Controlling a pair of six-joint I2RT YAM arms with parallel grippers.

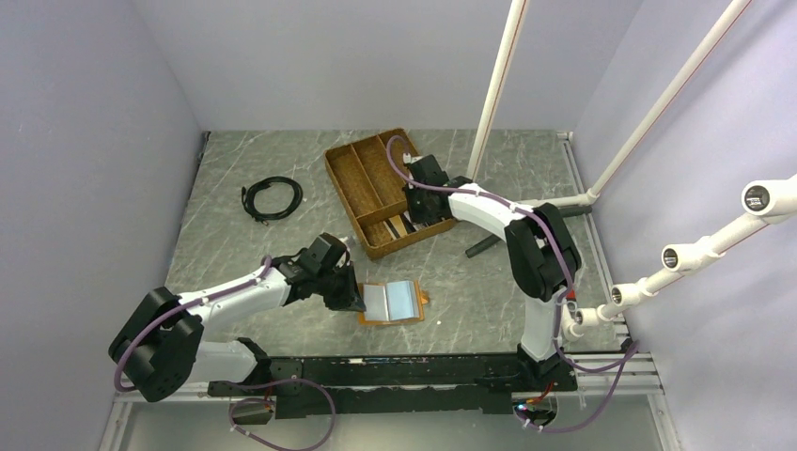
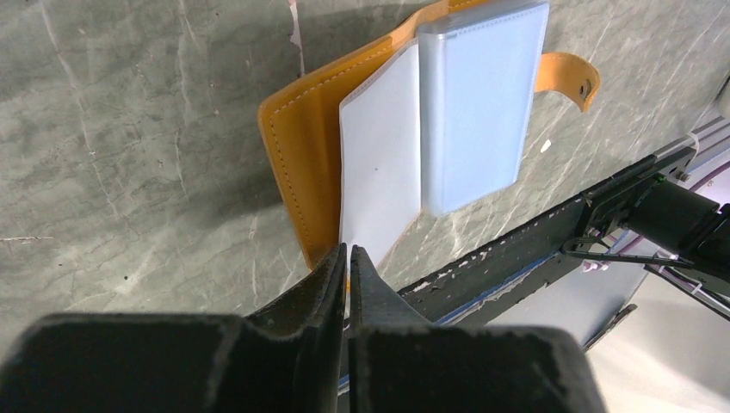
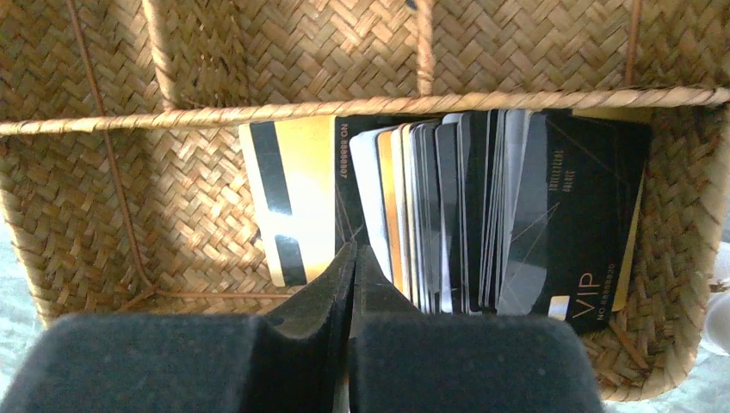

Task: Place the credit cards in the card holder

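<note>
Several credit cards [image 3: 430,219] lean in a fanned row inside one compartment of the woven basket [image 3: 379,105]. A gold-and-black card [image 3: 306,198] lies flat at the row's left, and a black VIP card [image 3: 590,215] is at its right end. My right gripper is shut in front of the cards, its fingertips meeting with no card between them. The card holder [image 2: 318,129] lies spread on the table, tan leather with a white sleeve [image 2: 379,159] and a pale blue sleeve [image 2: 486,103]. My left gripper is shut on the white sleeve's edge, pinching it between its fingertips.
A coiled black cable [image 1: 272,197] rests on the table's left side. The basket's other compartments [image 1: 362,183] look empty. White poles [image 1: 494,94] stand behind and to the right. Table space [image 1: 273,249] left of the basket is clear except for the coiled black cable.
</note>
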